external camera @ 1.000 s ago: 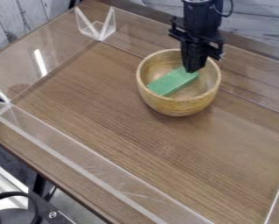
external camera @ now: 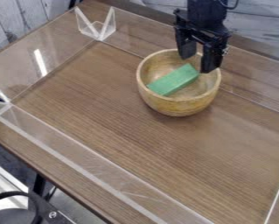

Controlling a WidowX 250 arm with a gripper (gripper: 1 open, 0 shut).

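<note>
A tan round bowl (external camera: 177, 101) stands on the wooden table toward the upper middle, with a green rectangular block (external camera: 172, 80) lying inside it, tilted diagonally. My dark gripper (external camera: 200, 54) is above the back rim of the bowl, open, its fingers apart with nothing seen between them. The block lies in front of and below the gripper, apart from it.
The wooden table (external camera: 107, 157) is mostly clear to the left and front. A clear plastic V-shaped object (external camera: 97, 24) sits at the back left. A wooden wall runs along the back, and dark hardware shows at the bottom left corner.
My gripper has risen slightly and its fingers look more spread, away from the green block, which stays in the bowl.
</note>
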